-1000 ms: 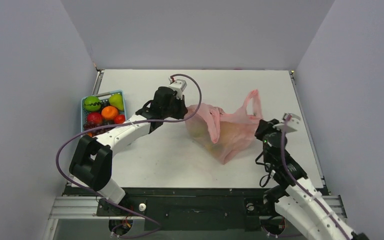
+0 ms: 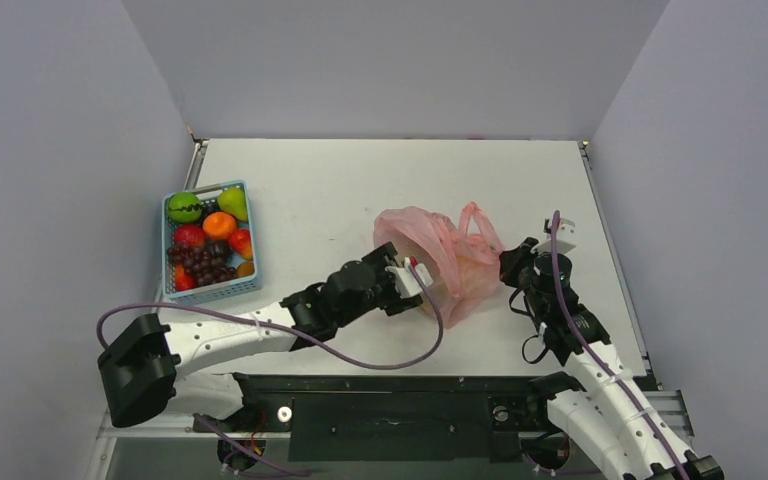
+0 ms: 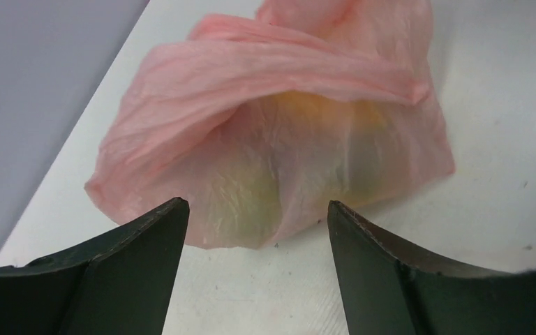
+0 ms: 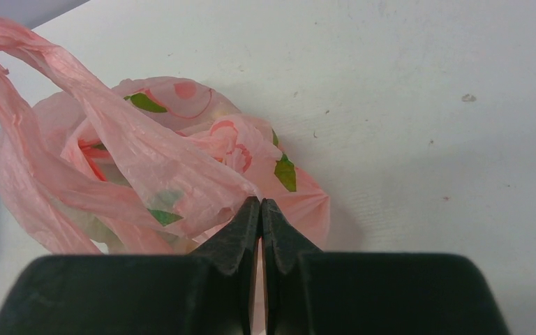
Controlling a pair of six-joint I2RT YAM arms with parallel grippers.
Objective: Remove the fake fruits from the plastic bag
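The pink plastic bag (image 2: 465,250) lies crumpled on the table, with yellowish shapes showing through it in the left wrist view. My left gripper stands open at its near-left side, nothing between its fingers, pointed at the bag (image 3: 265,167). At the bag's right my right gripper is shut, its tips at a strand of the bag's handle (image 4: 125,146); whether the film is pinched between them is hard to tell.
A blue basket (image 2: 222,289) full of fake fruit stands at the table's left. The table (image 2: 300,180) is clear behind the bag; grey walls bound it.
My left gripper has moved from the bag's upper-left down to its near-left side. My right gripper moved slightly left, and the bag's handle shifted left with it.
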